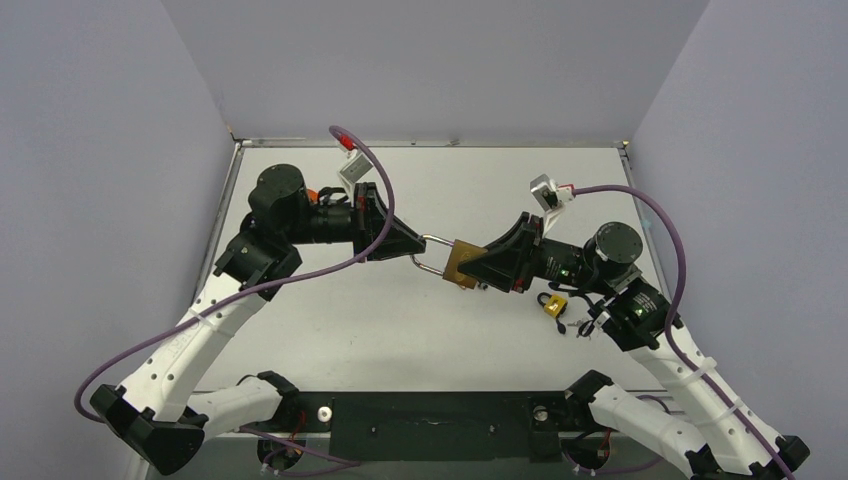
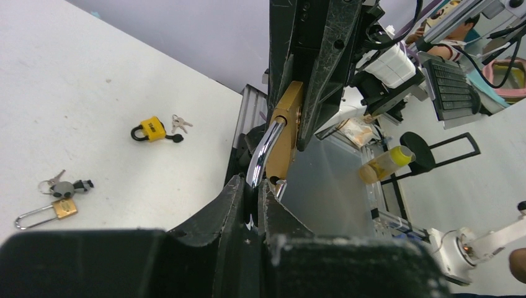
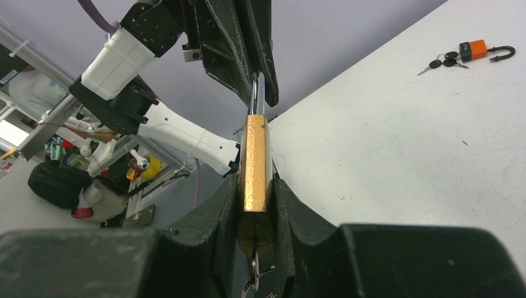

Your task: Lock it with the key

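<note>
A large brass padlock [image 1: 464, 264] hangs in the air between the two arms above the table. My right gripper [image 1: 469, 266] is shut on its brass body [image 3: 255, 164]. Opposite, my left gripper [image 1: 422, 246] is shut on the bend of the long silver shackle [image 2: 263, 152]. One shackle leg enters the body; whether the other is fully seated I cannot tell. A key [image 3: 255, 266] with a ring sticks out from the body's end below the right fingers. Its turn inside the lock cannot be made out.
On the white table [image 1: 330, 350] lie a yellow padlock [image 2: 152, 128] with keys [image 2: 180, 123], a smaller brass padlock [image 2: 64, 208] beside a key ring with a grey fob [image 2: 62, 190], and an orange padlock [image 3: 477, 49] with black keys [image 3: 451, 60]. The table's front middle is clear.
</note>
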